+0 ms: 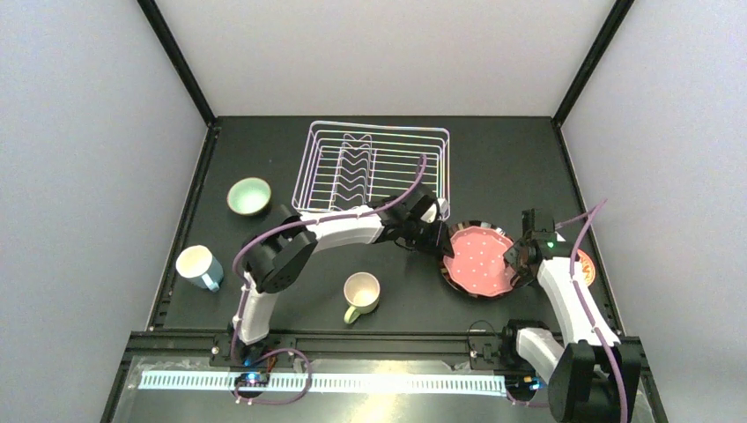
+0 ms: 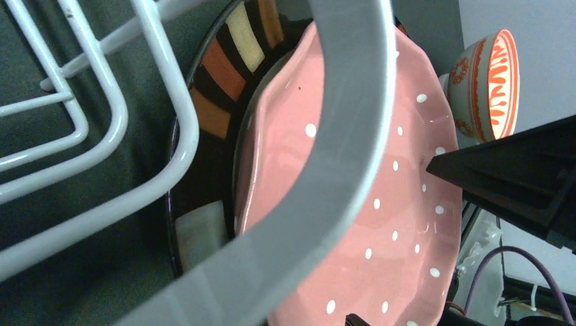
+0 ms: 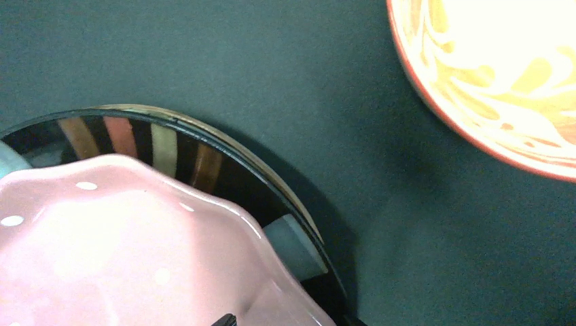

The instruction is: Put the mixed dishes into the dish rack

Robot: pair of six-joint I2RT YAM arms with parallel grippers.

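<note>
A pink polka-dot plate (image 1: 478, 262) (image 2: 380, 204) with a wavy rim rests on a larger dark plate (image 1: 452, 280) with coloured bars around its edge. At their left side is my left gripper (image 1: 449, 248), open; one black finger (image 2: 516, 178) shows over the pink plate in the left wrist view. My right gripper (image 1: 512, 267) is at the pink plate's right edge. Its fingertips (image 3: 227, 320) stand apart, with the pink rim passing between them; contact cannot be made out. The white wire dish rack (image 1: 333, 123) stands behind, with no dishes visible in it.
Close by the right arm sits an orange-patterned bowl (image 1: 586, 267), partly hidden. A green bowl (image 1: 249, 196) and a blue-handled mug (image 1: 197, 265) stand at left. A yellow-handled cup (image 1: 362, 291) is front centre. Table is bare right of the rack.
</note>
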